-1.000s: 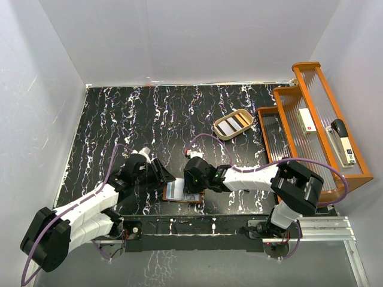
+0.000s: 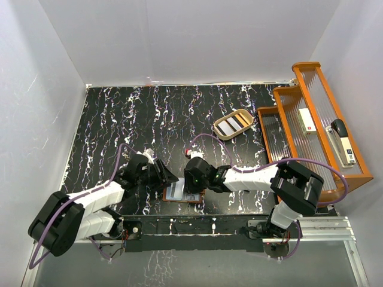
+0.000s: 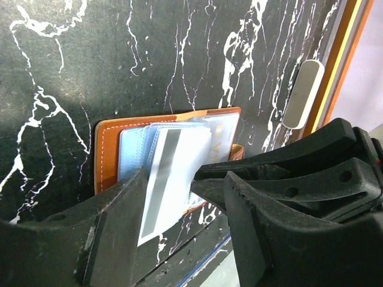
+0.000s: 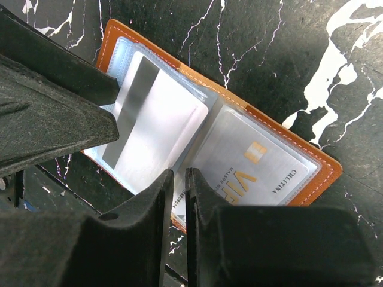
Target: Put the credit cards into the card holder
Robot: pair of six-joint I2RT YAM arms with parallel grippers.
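Observation:
An open brown leather card holder (image 4: 323, 173) lies at the table's front, between my grippers. A white card with a grey stripe (image 3: 173, 179) sits over its pale blue left pocket; a VIP card (image 4: 251, 167) is in the other half. My left gripper (image 2: 161, 170) stands open over the holder's left side, its fingertips at the striped card in the left wrist view. My right gripper is low on the holder, its fingertips close together at the divide between the two halves; what is between them is unclear.
A tan tray of cards (image 2: 233, 124) lies at the back right. A wooden shelf (image 2: 293, 101) with a white box (image 2: 306, 121) and a stapler (image 2: 341, 143) fills the right side. The back left of the table is clear.
My left arm has moved slightly up and to the right toward the holder. The right arm looks unchanged in the top view.

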